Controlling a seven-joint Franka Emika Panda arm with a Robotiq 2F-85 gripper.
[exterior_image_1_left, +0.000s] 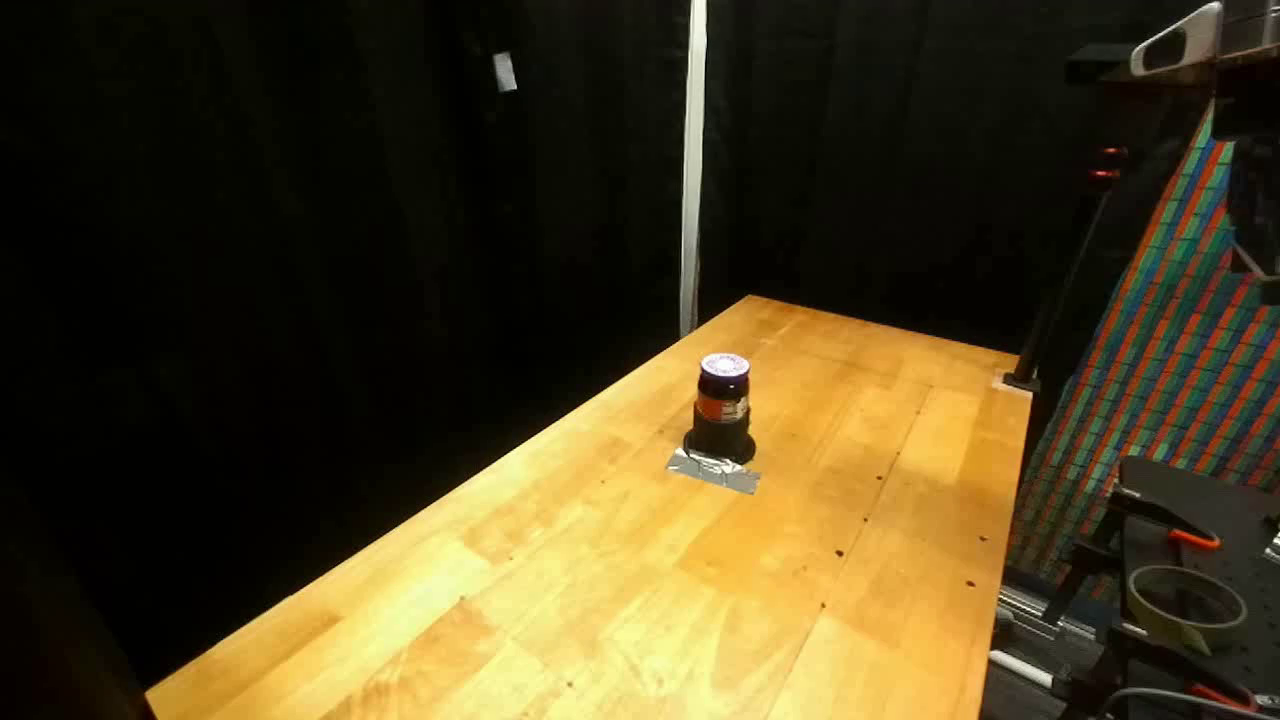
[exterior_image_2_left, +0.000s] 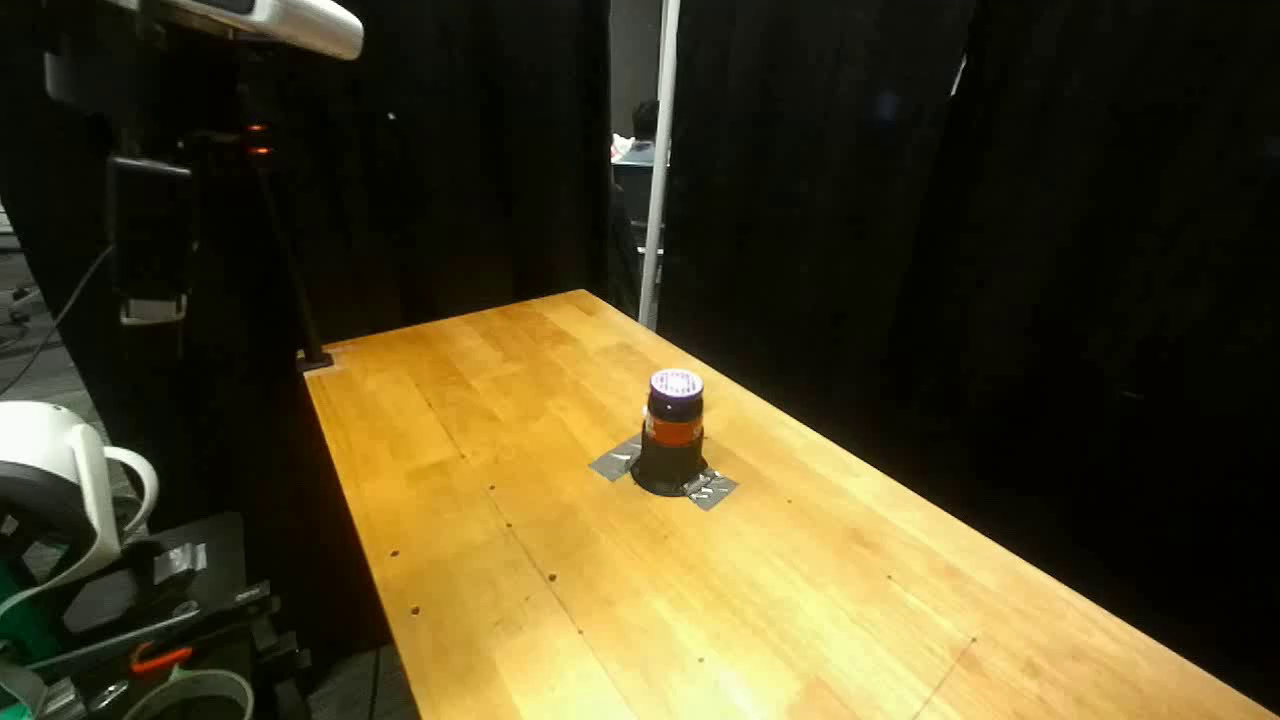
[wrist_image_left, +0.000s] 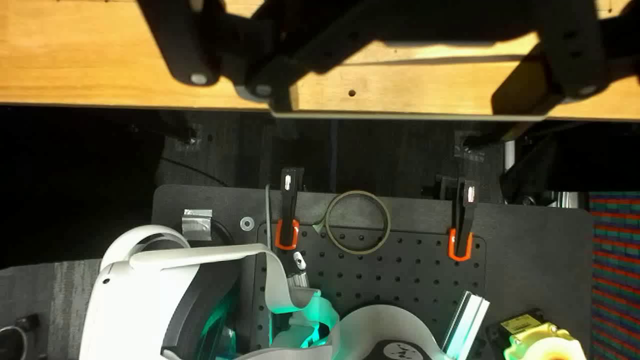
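Observation:
A dark jar with a white patterned lid and an orange label (exterior_image_1_left: 721, 408) stands upright near the middle of the wooden table (exterior_image_2_left: 504, 396). Its lower part is surrounded by a black round base (exterior_image_2_left: 669, 468), fixed to the tabletop with grey tape (exterior_image_1_left: 715, 470). In the wrist view my gripper is open, its dark fingers wide apart at the top. Between them show only the table edge and a thin pale strip; what that strip is, I cannot tell. The gripper is beyond the table's side edge, well away from the jar, which the wrist view does not include.
Below the gripper lies a black perforated board with a white headset (wrist_image_left: 132, 300), two orange-tipped clamps (wrist_image_left: 287, 234), a tape ring (wrist_image_left: 358, 252) and a metal profile piece (wrist_image_left: 466, 324). A thin black pole (exterior_image_2_left: 288, 288) rises at the table's far corner. Most of the tabletop is bare.

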